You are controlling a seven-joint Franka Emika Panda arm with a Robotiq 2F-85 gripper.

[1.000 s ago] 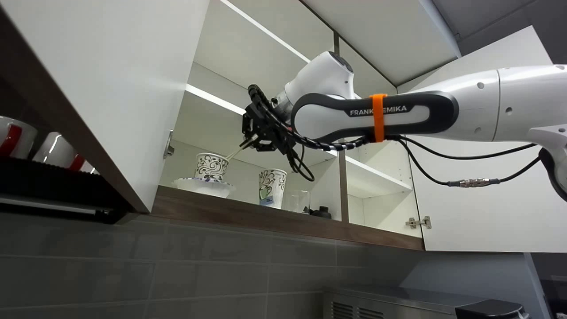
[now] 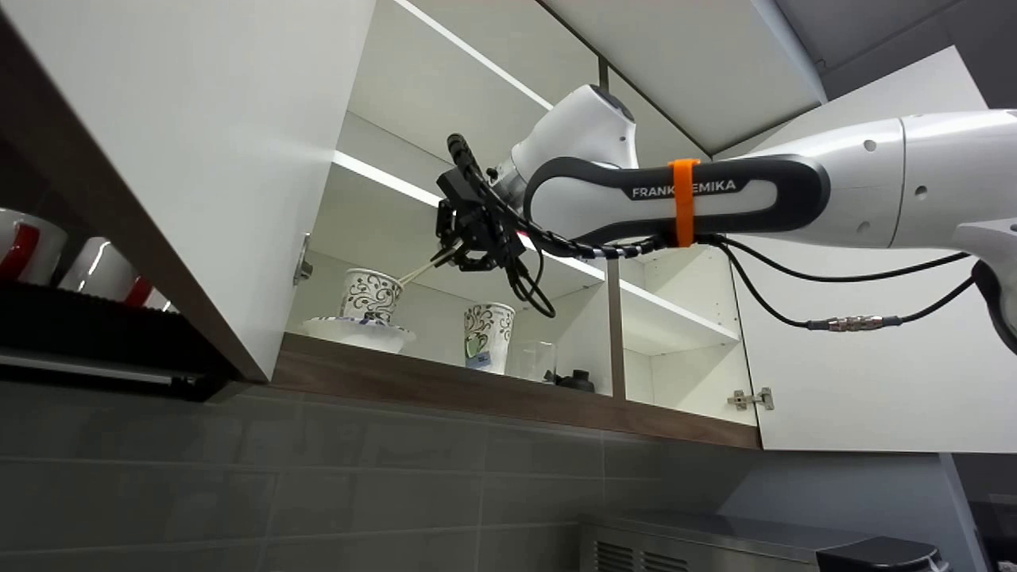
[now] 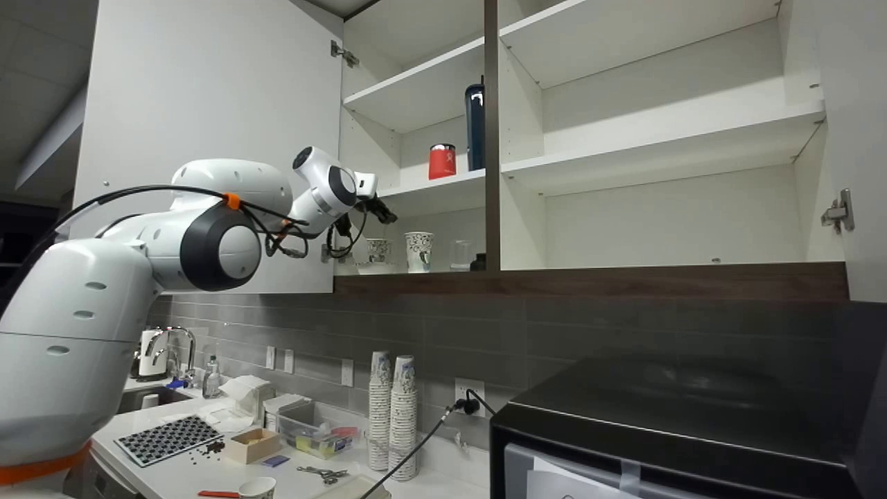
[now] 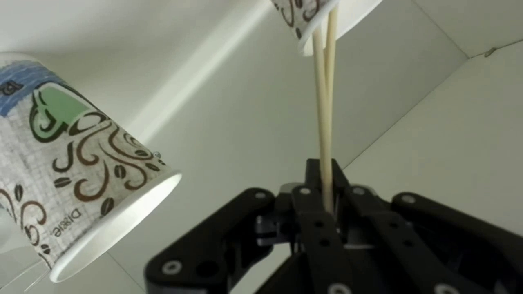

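Note:
Two thin pale wooden sticks (image 4: 323, 112) run from between the black fingers of my gripper, which is shut on them. Their far ends reach into the mouth of a patterned paper cup (image 4: 300, 15). In exterior view 1 that cup (image 2: 369, 295) stands in a white bowl with a patterned rim (image 2: 357, 334) on the cabinet's lowest shelf. My gripper (image 2: 440, 256) is up and to the right of the cup, angled down toward it. The cup's inside and the stick ends are hidden.
A second paper cup (image 4: 83, 161) stands close by on the shelf, with a clear glass (image 2: 536, 361) and a small black object (image 2: 577, 381) beyond it. The open cabinet door (image 2: 219, 162) is at the left. A shelf above holds a red tumbler (image 3: 442, 161).
The bowl and the cup in it have shifted slightly left, and the cup leans differently. The gripper and arm have moved a little, the sticks still held.

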